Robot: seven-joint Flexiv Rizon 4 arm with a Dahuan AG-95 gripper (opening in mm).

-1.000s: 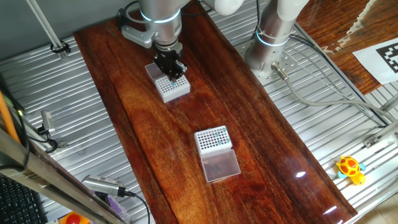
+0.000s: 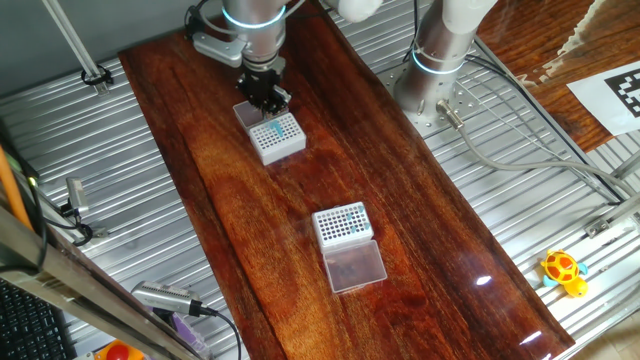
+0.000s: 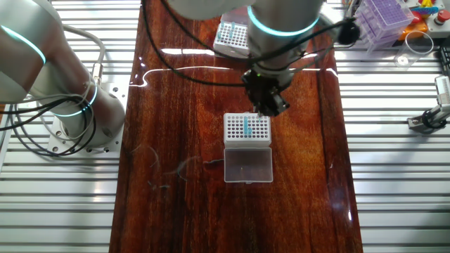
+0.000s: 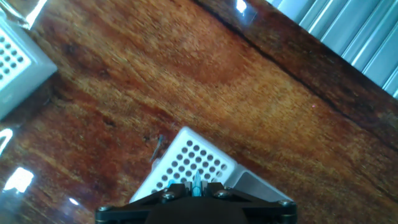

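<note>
The near-base rack, a white perforated box (image 2: 278,138) with its clear lid (image 2: 249,112) folded open, lies below my gripper (image 2: 268,104). A few teal tips (image 3: 247,126) stand in its holes. In the wrist view, the dark fingers (image 4: 180,188) meet closely around a slim teal tip (image 4: 197,186), which points away over the rack (image 4: 193,155). The grip looks shut on it; its lower end is hard to separate from the rack behind. A second white rack (image 2: 342,225), also holding teal tips, sits farther along the table with its clear lid (image 2: 355,267) open.
The wooden table (image 2: 220,240) is bare between and around both racks. A yellow-and-red toy turtle (image 2: 563,270) lies off to the right. A purple box (image 3: 385,24) and a clear cup (image 3: 416,46) stand beyond the table's far side.
My gripper has shifted slightly left and away from the rack's middle, toward its lid side, uncovering more of the teal tips. Both racks have stayed in place.
</note>
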